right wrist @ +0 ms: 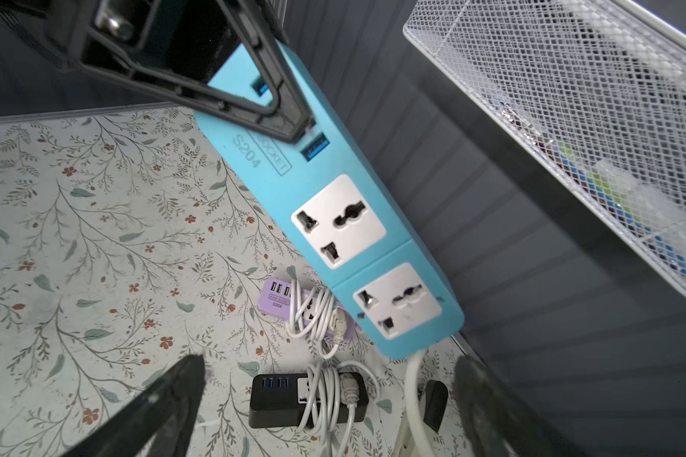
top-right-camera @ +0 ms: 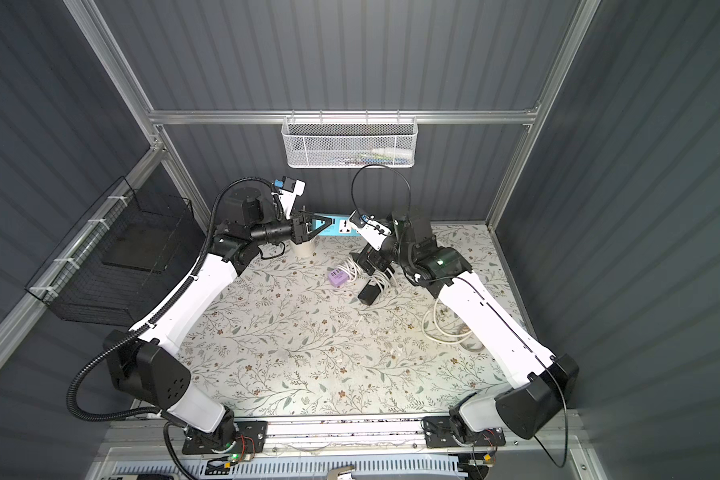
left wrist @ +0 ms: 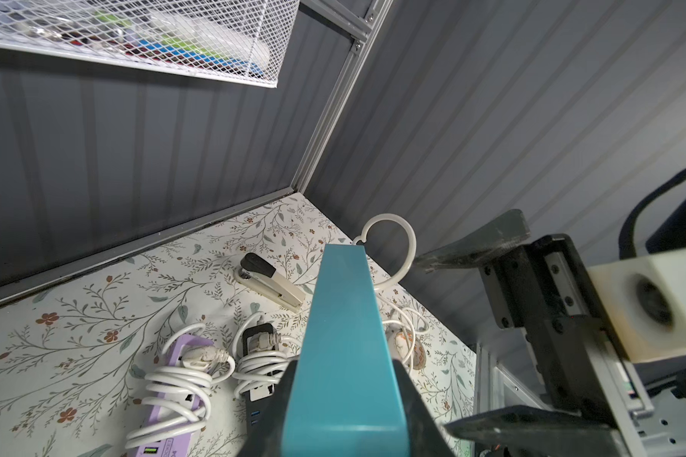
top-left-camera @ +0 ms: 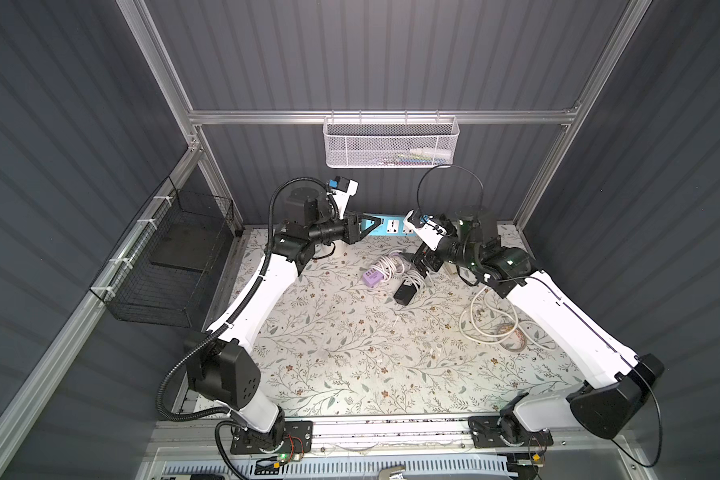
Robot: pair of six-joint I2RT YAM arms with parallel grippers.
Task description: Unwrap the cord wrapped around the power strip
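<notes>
A blue power strip (right wrist: 312, 194) hangs above the back of the table, with my left gripper (top-left-camera: 369, 227) shut on one end of it. No cord goes round the part of its body that shows. From its other end the white cord (right wrist: 412, 384) drops away, and a loose tangle of the cord (top-left-camera: 472, 334) lies at the table's right. My right gripper (top-left-camera: 425, 261) is beside the strip's cord end, its dark blurred fingers (right wrist: 156, 403) spread wide with nothing held between them. In the left wrist view the strip hides much of the left fingers.
On the table below lie a purple power strip (right wrist: 275, 299) and a black one (right wrist: 278, 401), both wrapped in white cord. Behind them lies a stapler (left wrist: 269, 280). A mesh basket (top-left-camera: 391, 150) hangs on the back wall. The front of the table is clear.
</notes>
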